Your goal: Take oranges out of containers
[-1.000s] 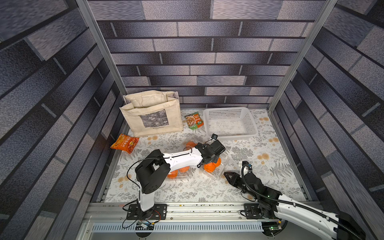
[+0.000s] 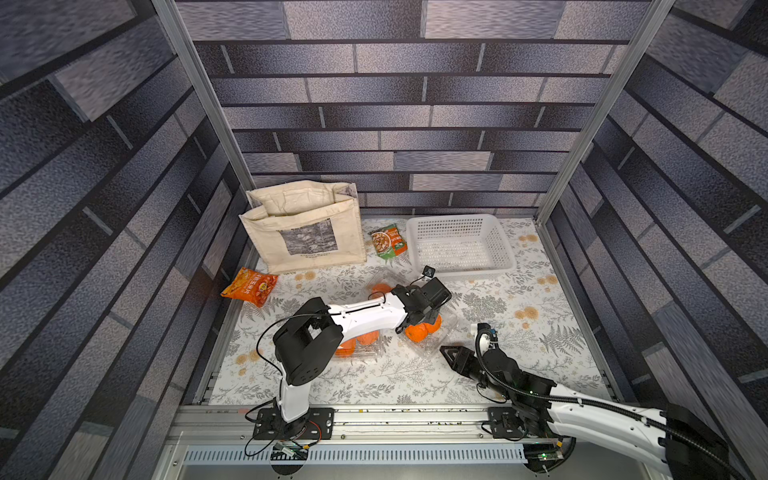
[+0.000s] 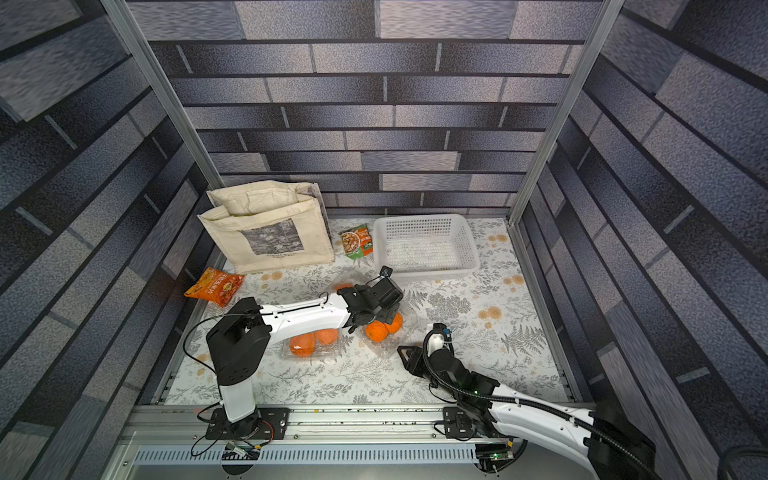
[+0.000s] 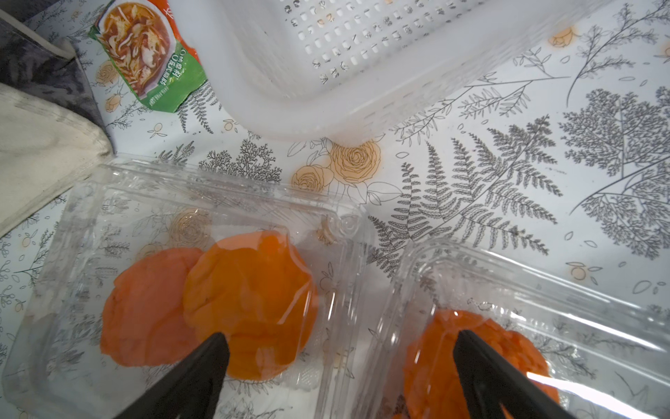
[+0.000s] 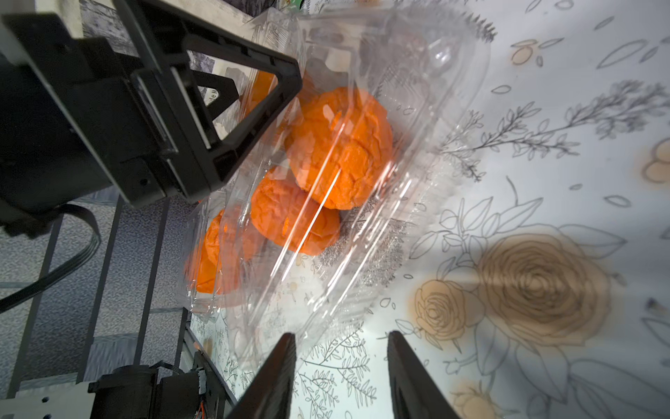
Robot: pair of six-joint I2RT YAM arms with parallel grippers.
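Clear plastic containers hold oranges: a left one (image 4: 83, 293) with two (image 4: 247, 300), a right one (image 4: 530, 269) with two (image 5: 338, 146), and another (image 3: 312, 348) at the front left, partly behind the left arm. My left gripper is open over the gap between two containers, its fingers reaching over both, nothing held. Low beside the right container, at its right front, my right gripper has its fingers apart with only table showing between them.
A white basket (image 2: 460, 244) stands at the back, with a green-orange packet (image 2: 388, 240) and canvas bag (image 2: 304, 232) to its left. An orange snack bag (image 2: 249, 286) lies far left. The right side of the table is clear.
The right arm has shifted slightly leftward toward the front of the right container. The left arm has barely moved.
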